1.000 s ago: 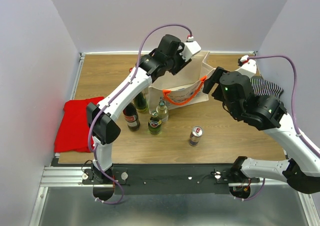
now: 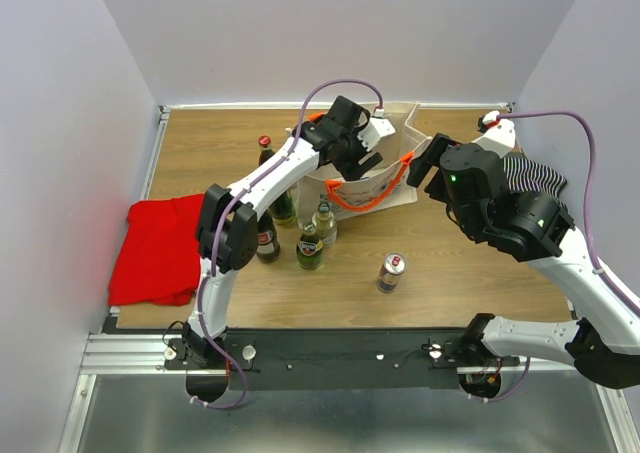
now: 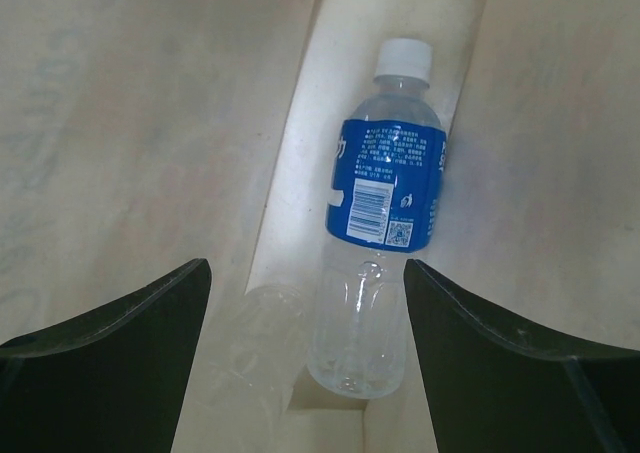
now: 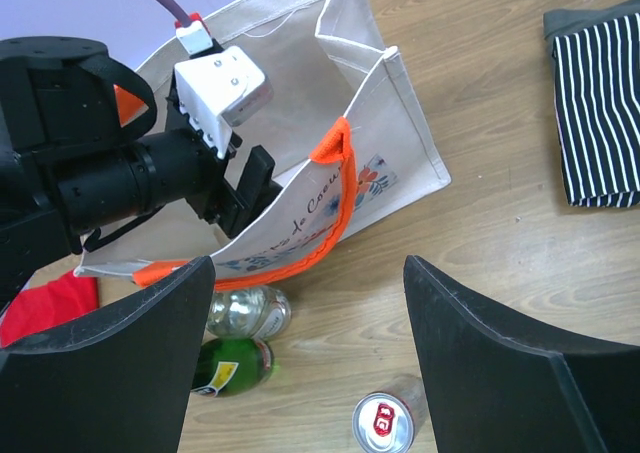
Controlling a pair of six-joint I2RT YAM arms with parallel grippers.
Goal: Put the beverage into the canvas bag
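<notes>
The white canvas bag (image 2: pixel 390 188) with orange handles stands at the back centre. My left gripper (image 2: pixel 358 156) is open, down inside it; its wrist view shows a plastic water bottle with a blue label (image 3: pixel 383 181) lying on the bag floor and a second clear bottle (image 3: pixel 245 368) beside it. My right gripper (image 2: pixel 430 169) is open beside the bag, nothing between its fingers. In front of the bag stand a clear bottle (image 2: pixel 324 227), a green bottle (image 2: pixel 309 253) and a dark bottle (image 2: pixel 267 240); a taller bottle (image 2: pixel 282 209) is partly behind my left arm. A can (image 2: pixel 391 273) stands nearer.
A red cloth (image 2: pixel 150 258) lies at the left and a striped black pouch (image 4: pixel 601 108) at the back right. The front right of the wooden table (image 2: pixel 480 288) is clear apart from the can. Walls bound the workspace.
My left gripper has moved down and toward the front, deeper into the bag. My right arm and the items on the table have not visibly moved.
</notes>
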